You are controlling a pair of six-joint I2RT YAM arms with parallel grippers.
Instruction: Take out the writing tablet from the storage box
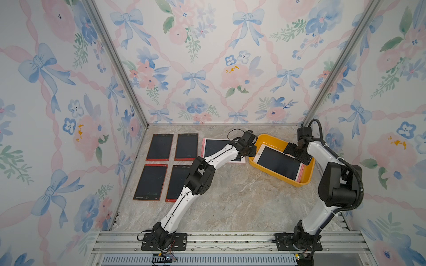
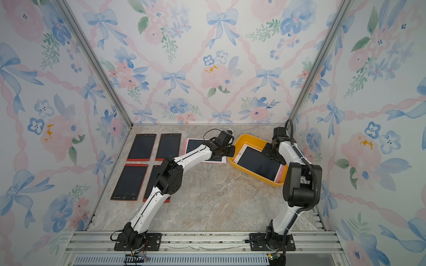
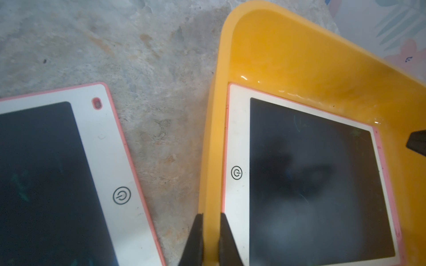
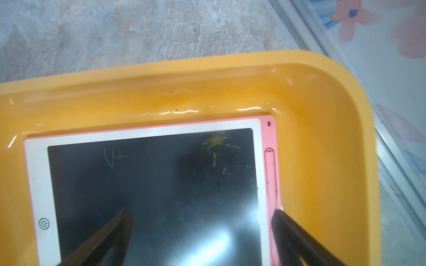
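Observation:
The yellow storage box (image 1: pixel 307 176) stands angled at the right of the table. Inside it lies a white-and-pink writing tablet (image 1: pixel 279 162) with a dark screen and a pink stylus along its right side. My left gripper is shut on the box's left wall (image 3: pixel 216 133), one finger on each side of the rim. Above the tablet, my right gripper is open, its fingers (image 4: pixel 108 239) spread apart with nothing gripped between them. Part of the tablet's right end is hidden by the right arm in the top views.
Just left of the box another white-and-pink tablet (image 3: pixel 133 217) lies on the table, partly under the left arm. Several red-edged tablets, including one at front left (image 1: pixel 150 182), lie further left. The front middle of the table is bare. A wall rises close behind the box.

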